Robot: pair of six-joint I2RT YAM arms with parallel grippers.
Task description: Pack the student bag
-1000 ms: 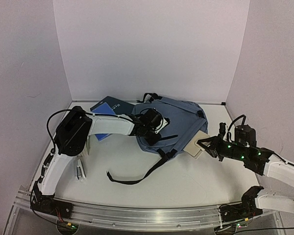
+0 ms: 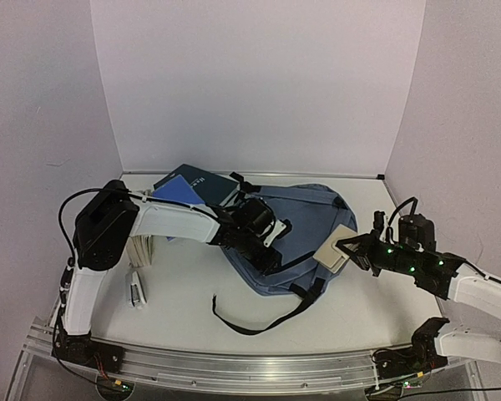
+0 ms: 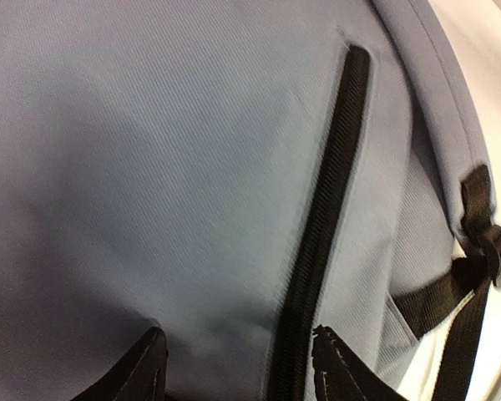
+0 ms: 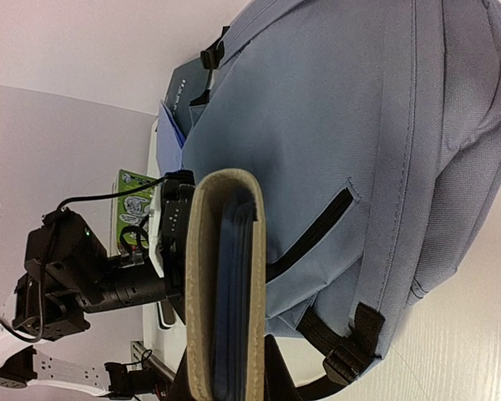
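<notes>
A blue-grey backpack (image 2: 305, 213) lies on the table, its black zipper (image 3: 326, 200) running along the front in the left wrist view. Over the bag's left part is my left gripper, its two fingers apart close to the cloth on either side of the zipper's lower end. Whether the tips touch the cloth is unclear. My right gripper (image 2: 353, 248) is shut on a beige wallet-like case (image 4: 202, 284), held above the bag's right front edge. Dark blue layers show inside the case in the right wrist view.
Behind the left arm lie a dark book (image 2: 202, 182) and a blue folder (image 2: 177, 190). Further left are upright books (image 2: 139, 251) and a small packaged item (image 2: 135, 288). A black strap (image 2: 259, 330) trails in front of the bag; the front right of the table is clear.
The backpack has shifted toward the front edge, and its loose strap has swung rightward. My left arm has moved forward over the bag. The right gripper with the beige case has hardly moved.
</notes>
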